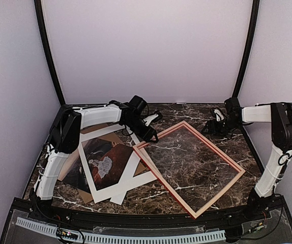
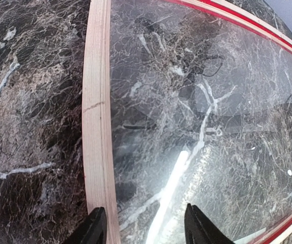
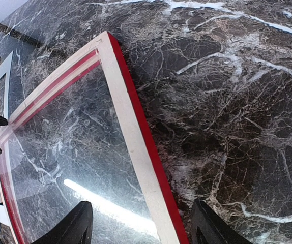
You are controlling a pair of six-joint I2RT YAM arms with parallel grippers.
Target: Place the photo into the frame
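A pale wooden frame with red edges and a clear pane lies on the marble table. My left gripper is over its upper left side; in the left wrist view its fingers stand apart over the frame's side, nothing seen between them but frame and pane below. My right gripper is open beside the upper right side, its fingers either side of the frame's side. The photo, dark reddish with a white figure, lies at left among white mats and brown boards.
White mats and brown boards are stacked at the left, beside the frame. Bare marble shows behind the frame and at the right. Walls enclose the table at back and sides.
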